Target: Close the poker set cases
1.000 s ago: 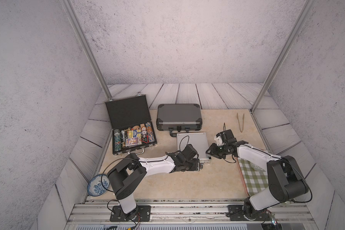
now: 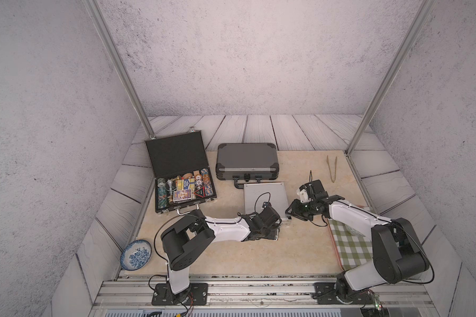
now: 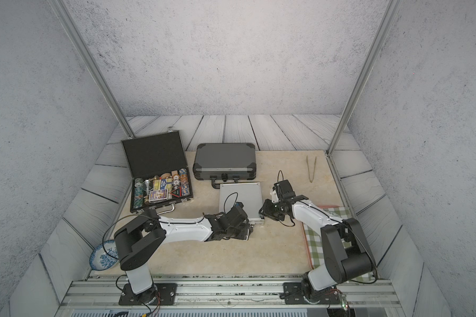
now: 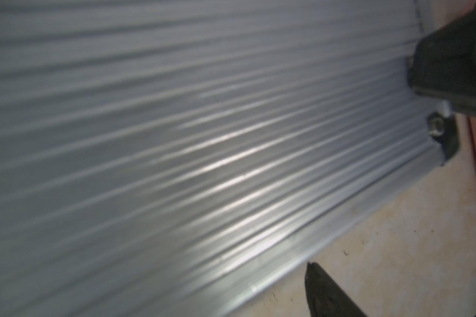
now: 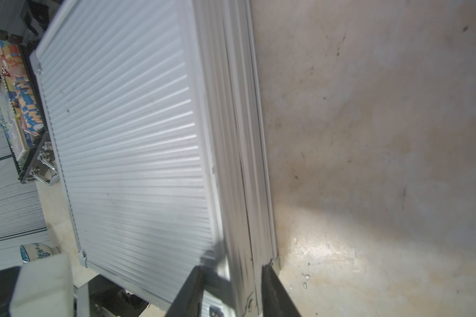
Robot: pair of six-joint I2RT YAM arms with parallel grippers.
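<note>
Three cases are on the table. An open black case (image 2: pixel 177 155) shows chips and cards at the left; a dark grey case (image 2: pixel 247 155) lies shut at the back middle. In front of it lies a silver ribbed case (image 2: pixel 256 194), its lid down. At its front edge, my left gripper (image 2: pixel 276 232) stands open; only one of its fingertips shows in the left wrist view, at the bottom, with bare table (image 4: pixel 195 158) behind it. My right gripper is partly open at the silver case's near right corner, its blurred fingertips apart over the side edge. The left arm hides the silver case's front latches.
A blue-patterned bowl (image 2: pixel 136 255) sits at the front left. Metal tongs (image 2: pixel 331 169) lie at the back right, and a green checked cloth (image 2: pixel 349 245) lies under the right arm. Bare table shows between the silver case and the tongs.
My left gripper has shifted slightly to the right along the silver case's front. The right gripper has moved only a little. The cases look unmoved.
</note>
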